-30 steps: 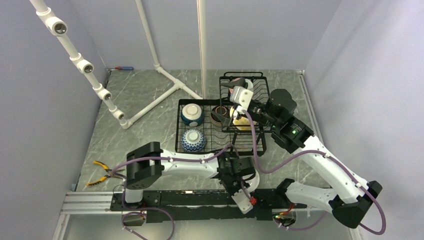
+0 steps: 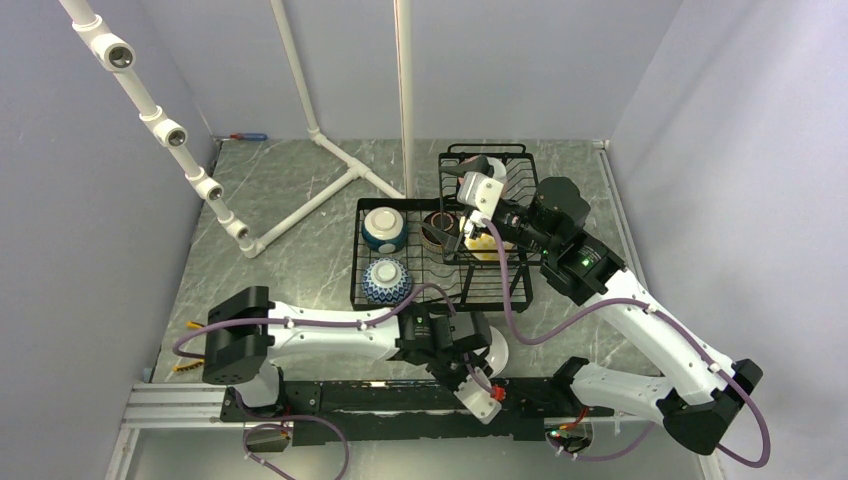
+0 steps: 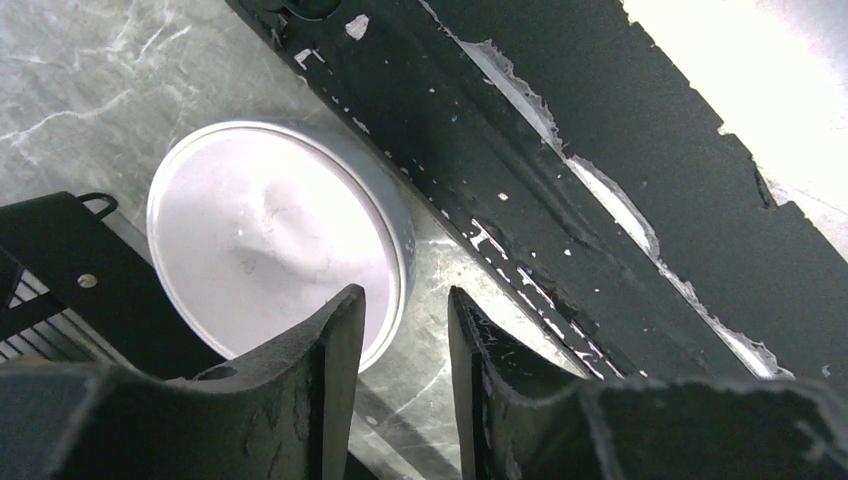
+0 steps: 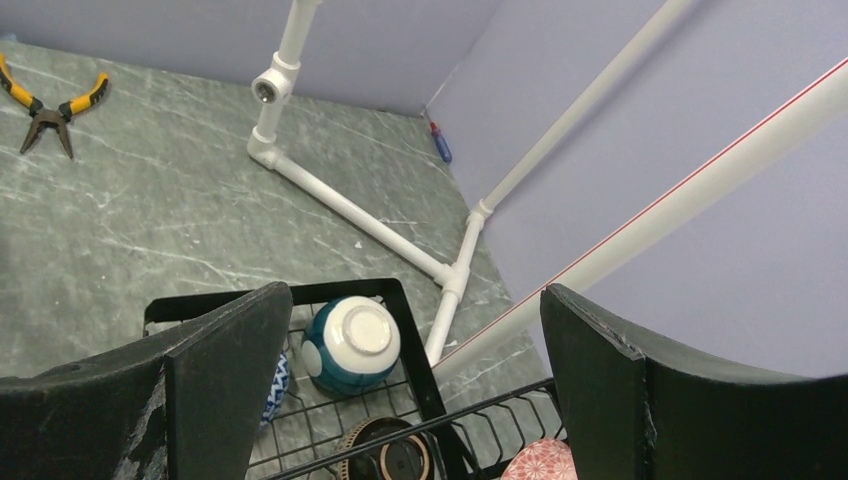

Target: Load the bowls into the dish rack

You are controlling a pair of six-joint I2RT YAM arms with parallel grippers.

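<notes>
A white bowl (image 2: pixel 496 353) (image 3: pixel 270 240) rests on the counter outside the rack's front edge. My left gripper is just beside it, part open, with nothing between its fingers. The dish rack (image 2: pixel 354 260) holds a teal bowl (image 2: pixel 384 228) (image 4: pixel 352 345), a blue patterned bowl (image 2: pixel 386 279), a dark brown bowl (image 4: pixel 385 455) and a yellow item partly hidden by my right arm. A pink patterned bowl (image 4: pixel 535 462) is in the upper tier. My right gripper stands open over the rack, empty.
White pipes (image 2: pixel 300 215) run behind and left of the rack. Pliers (image 4: pixel 52 115) lie on the left counter. A torn black strip (image 3: pixel 660 230) runs along the front edge. The counter left of the rack is mostly clear.
My left arm has shifted leftward in the top view, exposing more of the white bowl. The right arm has stayed still.
</notes>
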